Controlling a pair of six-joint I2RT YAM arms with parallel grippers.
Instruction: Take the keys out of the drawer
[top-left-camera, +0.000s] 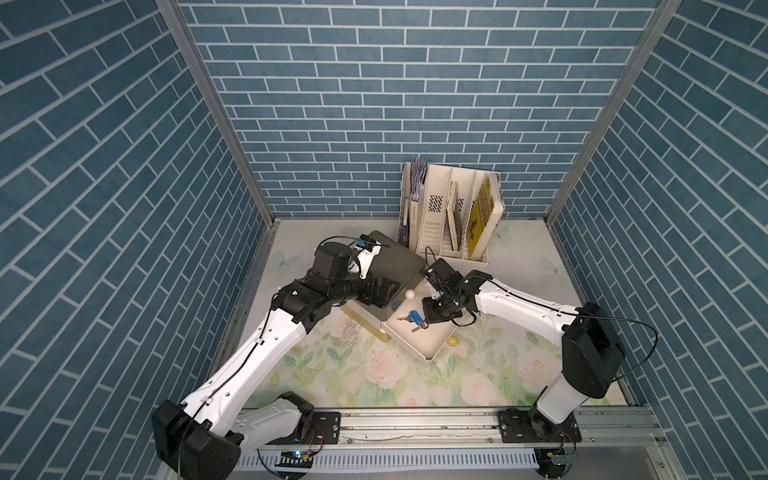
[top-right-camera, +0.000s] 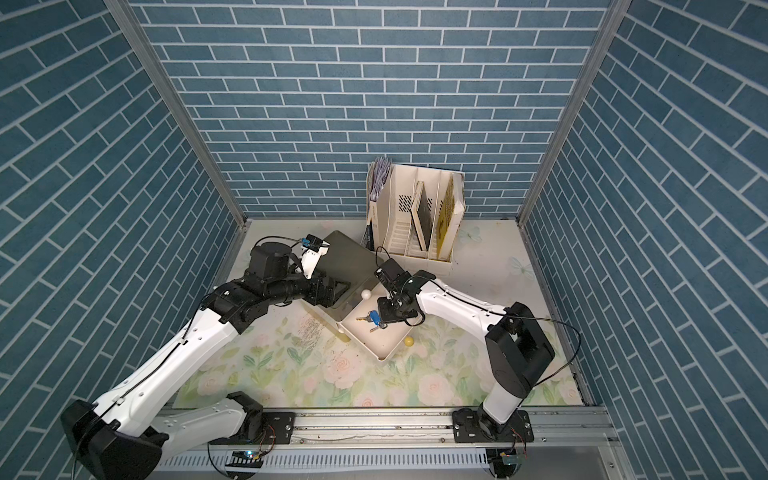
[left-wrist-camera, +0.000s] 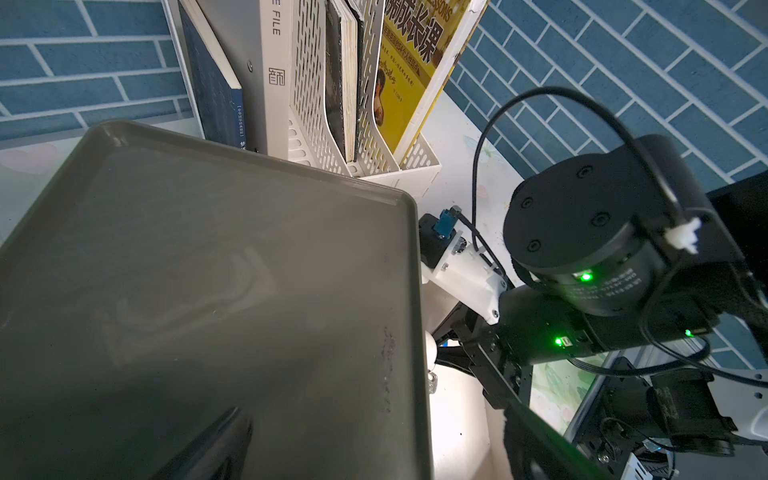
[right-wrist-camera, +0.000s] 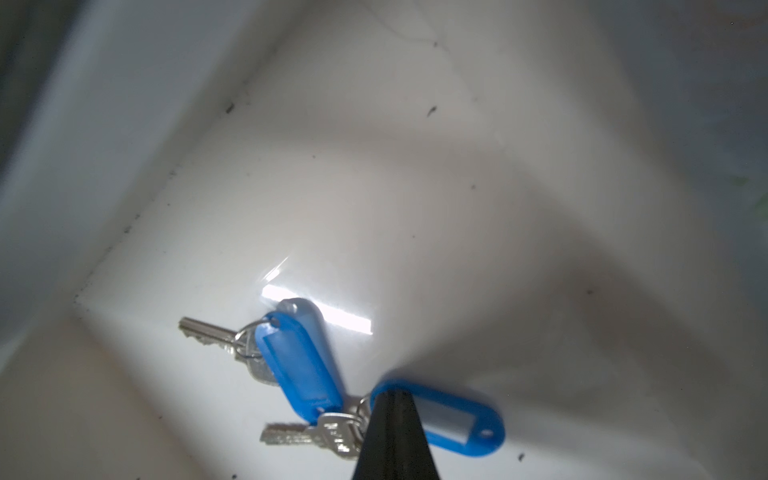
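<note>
A white drawer (top-left-camera: 432, 345) stands pulled out from under the grey-topped box (top-left-camera: 396, 260). On its floor, in the right wrist view, lie two sets of keys: one with a blue tag (right-wrist-camera: 297, 364), its keys to the left, and another with a blue tag (right-wrist-camera: 452, 424) and a silver key (right-wrist-camera: 332, 434). My right gripper is shut, its fingertips pressed together with nothing between them, and overlaps the second tag from above, hiding its near end. My left gripper is open, fingers wide apart over the edge of the grey top.
A small white ball (top-left-camera: 410, 294) sits near the drawer's back. Right of the drawer lies a yellow ball (top-left-camera: 453, 341). Behind stands a file rack (top-left-camera: 432, 240) with books. The flowered table is clear in front.
</note>
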